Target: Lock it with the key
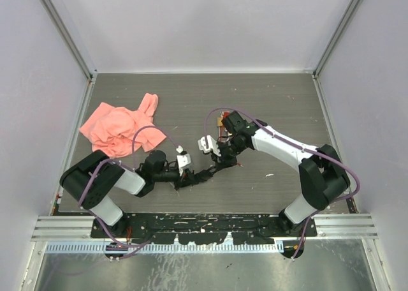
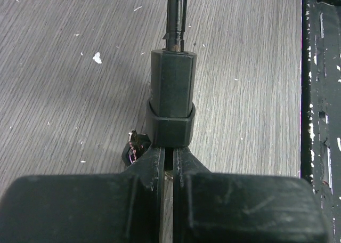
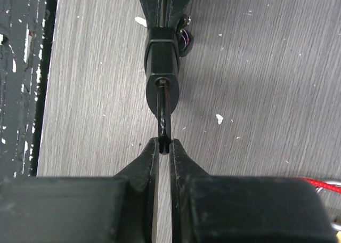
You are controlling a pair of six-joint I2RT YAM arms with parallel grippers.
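Near the front middle of the table, my two grippers face each other. My left gripper is shut on the dark, angular lock body (image 2: pixel 173 86), which has a wider collar near the fingertips. From the other side, my right gripper is shut on the end of a thin dark key (image 3: pixel 163 112). The key runs straight to the round opening in the lock's end face (image 3: pixel 159 67) and meets it there. How deep it sits inside is hidden. In the top view, the lock (image 1: pixel 204 175) is small and dark between the grippers.
A pink cloth (image 1: pixel 121 128) lies crumpled at the back left. Red and yellow items (image 1: pixel 223 120) stand behind my right gripper. A small dark piece with coloured strands (image 2: pixel 136 147) shows beside the lock. The back edge of the table is clear.
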